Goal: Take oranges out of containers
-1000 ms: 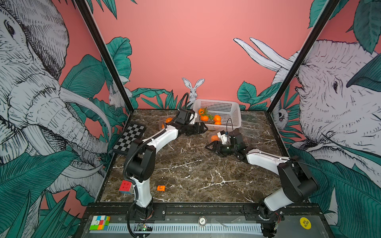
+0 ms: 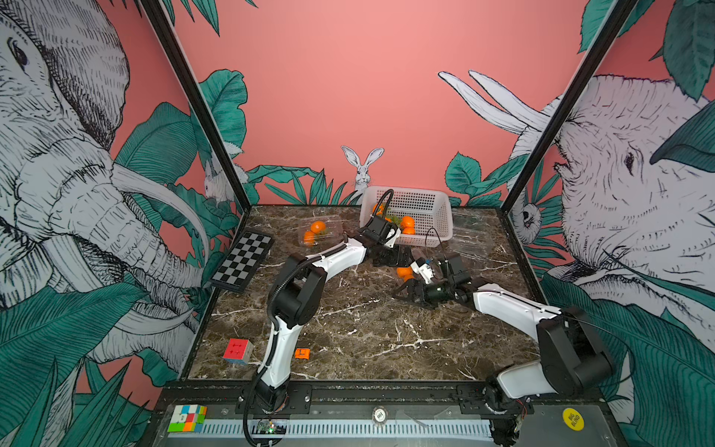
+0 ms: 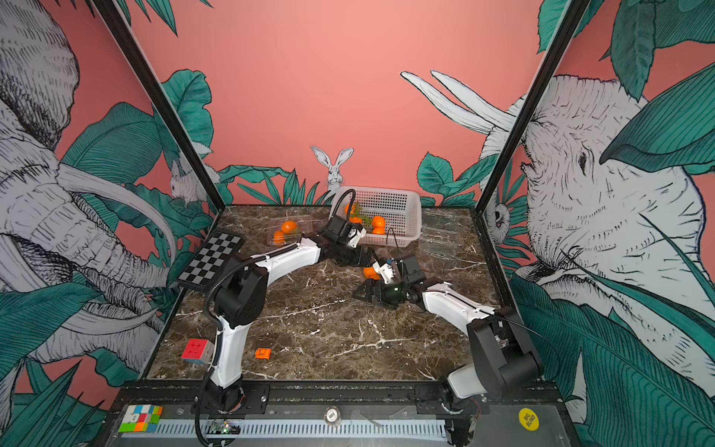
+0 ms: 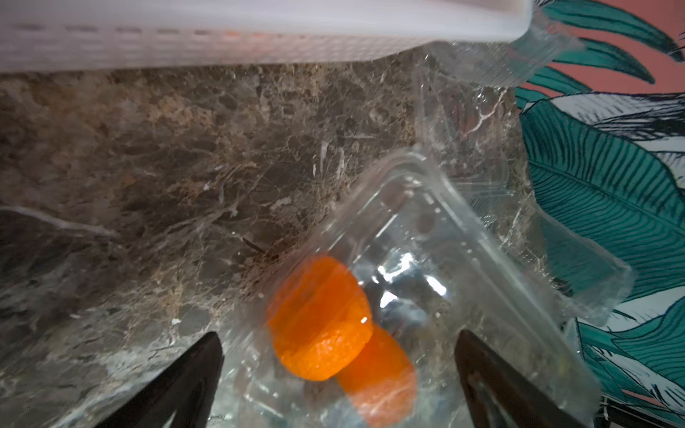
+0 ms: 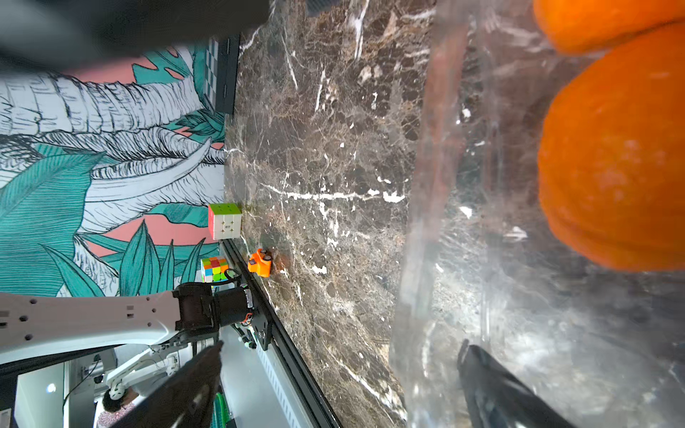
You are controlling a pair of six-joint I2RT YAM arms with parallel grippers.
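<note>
In the left wrist view, a clear plastic container (image 4: 428, 207) holds two oranges (image 4: 321, 321), one partly behind the other. My left gripper is open above it, with its fingers (image 4: 189, 381) spread on either side of the oranges. From the right, my right gripper faces the same container, also open. One right finger (image 5: 492, 385) overlaps the clear wall (image 5: 421, 235); I cannot tell whether they touch. Oranges (image 5: 620, 157) fill the right side of that view. From above, an orange (image 2: 404, 272) shows between both grippers.
A white basket (image 2: 444, 216) with oranges (image 2: 407, 222) stands at the back. Another clear container with oranges (image 2: 318, 226) is back left; empty clear ones (image 2: 473, 234) lie back right. A checkerboard (image 2: 243, 260), red cube (image 2: 237, 350) and small orange piece (image 2: 301, 353) lie leftward. The front middle is clear.
My left gripper has moved right to the container, uncovering the oranges at back left. My right gripper has shifted slightly toward the front, and the orange between the grippers appears nearer the front.
</note>
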